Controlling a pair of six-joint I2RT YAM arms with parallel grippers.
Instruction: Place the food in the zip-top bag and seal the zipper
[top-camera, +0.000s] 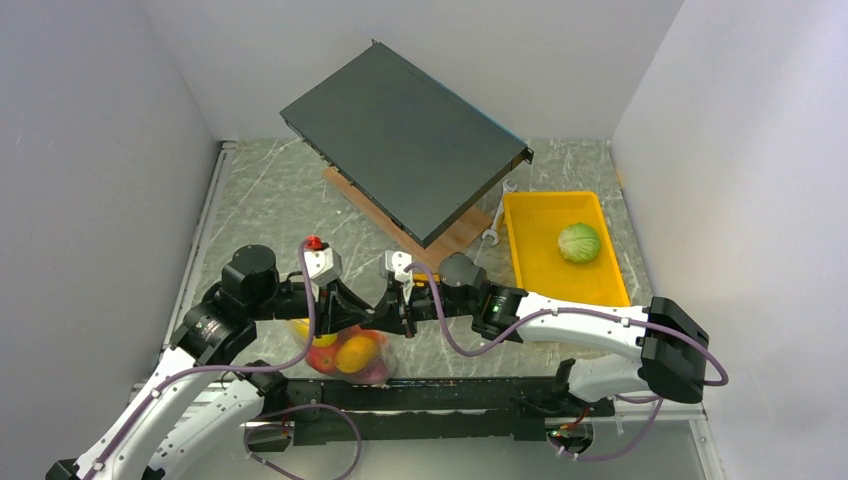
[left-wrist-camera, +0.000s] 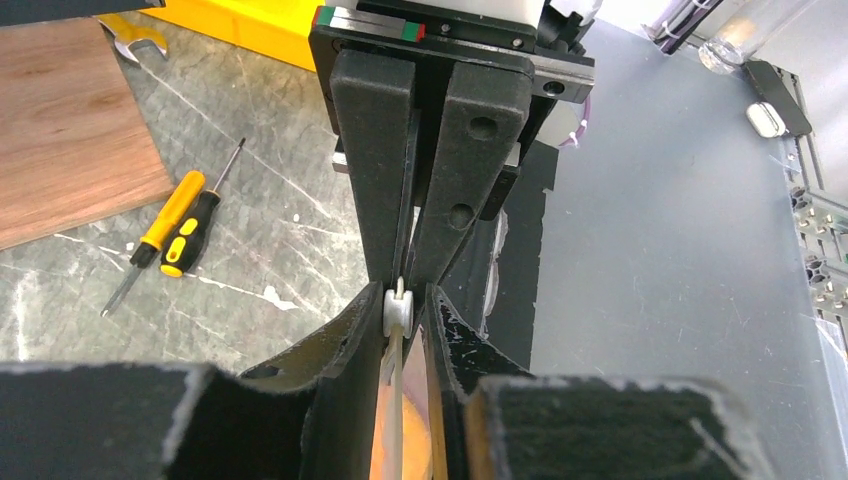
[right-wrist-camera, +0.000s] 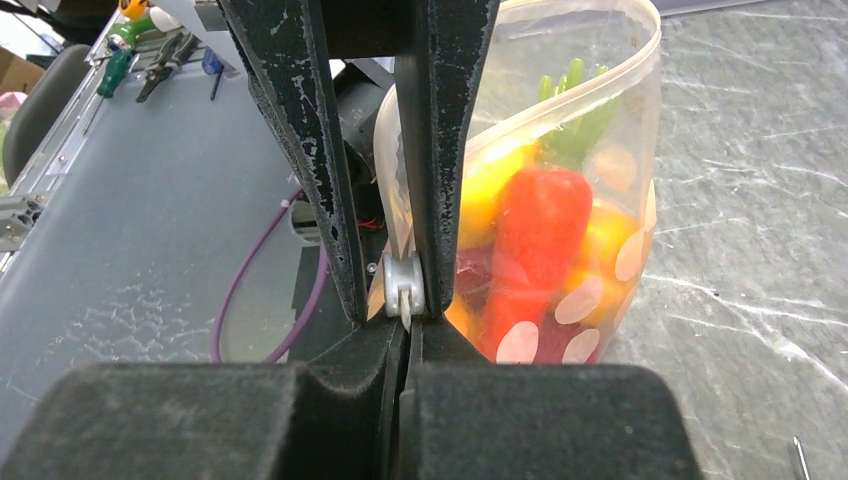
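Note:
The clear zip top bag (right-wrist-camera: 480, 140) stands upright with food inside, including a red pepper (right-wrist-camera: 540, 235) and a yellow-orange piece (top-camera: 356, 353). Its mouth gapes at the far side in the right wrist view. My right gripper is shut on the bag's zipper edge, just beside the white slider (right-wrist-camera: 404, 284). The left gripper has its fingers to either side of that slider, close together, with a narrow gap still visible on one side. From above, both grippers meet over the bag and hide the slider. A cabbage (top-camera: 579, 243) lies in the yellow bin (top-camera: 535, 260).
A dark flat case (top-camera: 400, 140) is raised above a wooden board (top-camera: 455, 235) behind the grippers. Two screwdrivers (left-wrist-camera: 190, 235) lie on the marble surface, and a wrench (top-camera: 497, 215) lies beside the bin. Bare surface shows at the left rear.

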